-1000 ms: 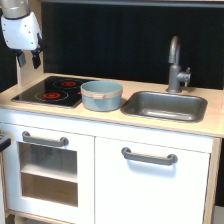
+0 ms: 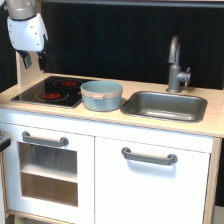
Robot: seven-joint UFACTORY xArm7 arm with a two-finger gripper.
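A robot gripper [image 2: 28, 55] hangs at the upper left of the camera view, above and behind the stove's left end; whether it is open or shut is hard to make out. A light blue pot [image 2: 101, 98] with a tan handle rests on the counter between the black stovetop [image 2: 48, 92] and the sink. The stovetop shows red rings.
A steel sink [image 2: 163, 105] with a grey faucet [image 2: 176, 65] fills the right of the wooden counter [image 2: 125, 129]. Below are a left cabinet door [image 2: 39, 139] with a window and a white right door [image 2: 150, 190]. A dark backsplash stands behind.
The gripper has shifted slightly to the right and down. The pot and the rest of the kitchen look unchanged.
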